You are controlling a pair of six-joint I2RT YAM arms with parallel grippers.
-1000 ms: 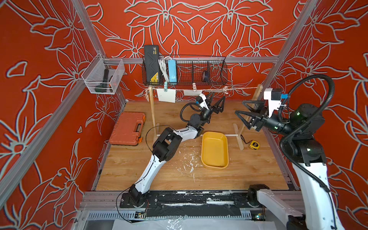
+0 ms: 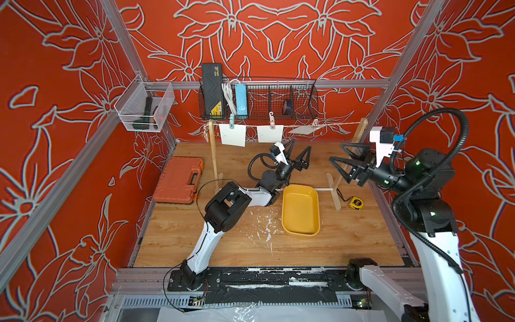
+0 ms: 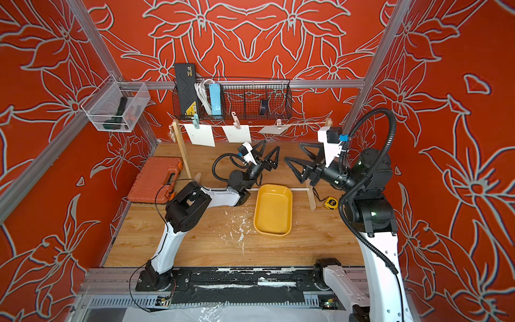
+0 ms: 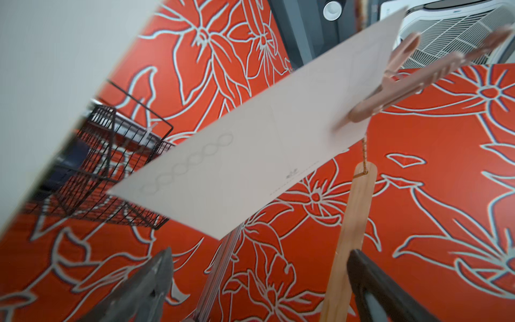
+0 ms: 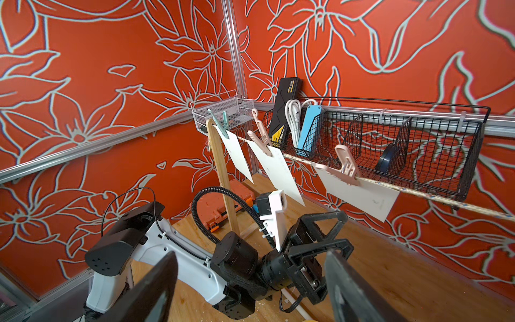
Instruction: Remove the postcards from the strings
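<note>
Three white postcards hang by clothespins from a string (image 5: 450, 201) between two wooden posts. The left postcard (image 2: 232, 135) has a teal clip; the middle postcard (image 2: 269, 134) and right postcard (image 2: 304, 130) have pink ones. The right card is tilted nearly flat, and the left wrist view shows its underside with its pink clip (image 4: 397, 88). My left gripper (image 2: 301, 145) stands open and empty just below the string, near the middle and right cards. Out to the right, my right gripper (image 2: 336, 152) is open too, clear of every card.
An empty yellow tray (image 2: 300, 212) lies on the table. A wire basket (image 2: 257, 102) is mounted behind the string. The orange case (image 2: 177, 179) sits at left, the tape measure (image 2: 355, 202) at right by a post foot.
My left gripper has come down and slightly left, away from the string. The middle card, foreshortened earlier, now hangs in fuller view, and more of the right card shows. The right arm has barely shifted.
</note>
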